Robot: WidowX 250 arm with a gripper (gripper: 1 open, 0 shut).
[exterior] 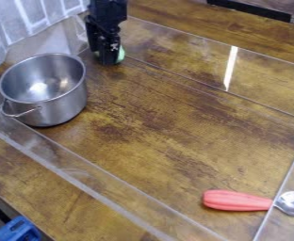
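Note:
My black gripper hangs at the top of the view, just behind and right of a steel pot. Low at its fingers is a small green object, mostly hidden by the gripper; I cannot tell whether it is held or whether the fingers are open or shut. A spoon with a red handle lies at the front right of the wooden table.
Clear plastic panels line the left side and edges of the table. A blue object sits beyond the near left edge. The middle of the table is free.

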